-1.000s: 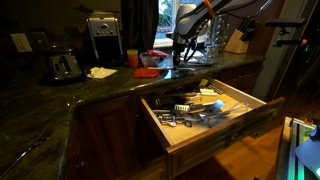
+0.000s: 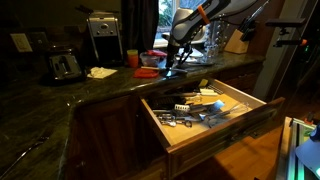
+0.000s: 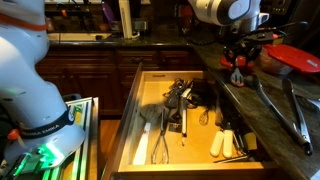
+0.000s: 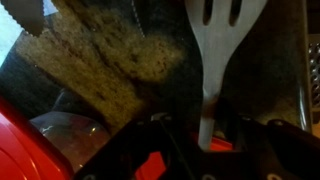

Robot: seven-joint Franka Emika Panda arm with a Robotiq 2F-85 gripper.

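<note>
A fork-shaped utensil (image 4: 215, 50) with broad tines appears in the wrist view, its narrow handle running down between the dark fingers of my gripper. Whether the fingers press on that handle cannot be made out. In exterior view 2, my gripper (image 3: 245, 52) is over the dark counter, with a slotted pale utensil head (image 3: 237, 76) just below it. From exterior view 1, the gripper (image 2: 170, 66) is small and dark above the back counter.
An open drawer (image 2: 205, 115) holds several utensils, including a whisk (image 3: 161, 148). On the counter are a red-lidded container (image 3: 290, 58), long tongs (image 3: 297, 118), a red cup (image 2: 133, 58) and a toaster (image 2: 64, 66). The counter's left stretch has free room.
In exterior view 1 the arm and gripper have shifted slightly left and down over the counter. The drawer and its utensils look unchanged.
</note>
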